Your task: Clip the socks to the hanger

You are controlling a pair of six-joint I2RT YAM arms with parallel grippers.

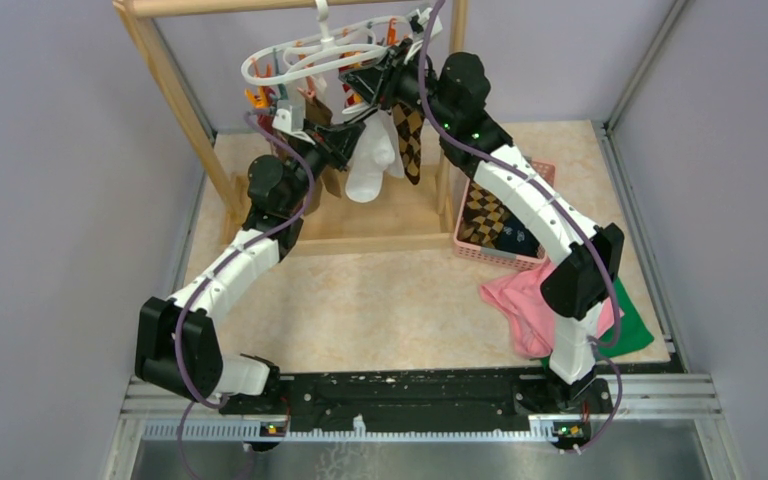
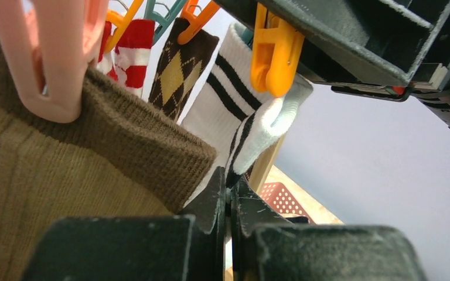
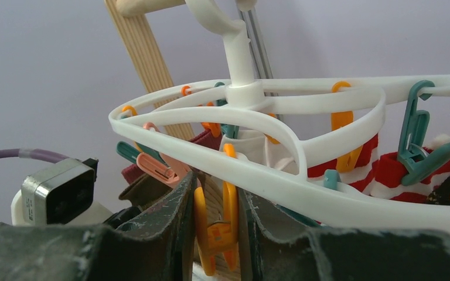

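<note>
My left gripper is shut on the black-striped cuff of a white sock (image 2: 263,120), holding a fold of it up toward an orange clip. The same sock (image 1: 367,170) hangs below the hanger in the top view. Across the handles of an orange clip (image 3: 219,237), my right gripper is shut at the near rim of the white hanger (image 3: 205,159). In the left wrist view, the prongs of this clip (image 2: 276,52) overlap the sock's cuff; whether cloth lies between them cannot be told.
A brown sock (image 2: 82,158) hangs from a pink clip (image 2: 58,64) close beside my left fingers. Red-striped socks (image 2: 133,55) and an argyle sock (image 2: 179,73) hang behind. Wooden frame posts (image 1: 175,100) flank the hanger. A pink basket (image 1: 505,258) stands at right; the table's front is clear except for a pink and a green cloth at right.
</note>
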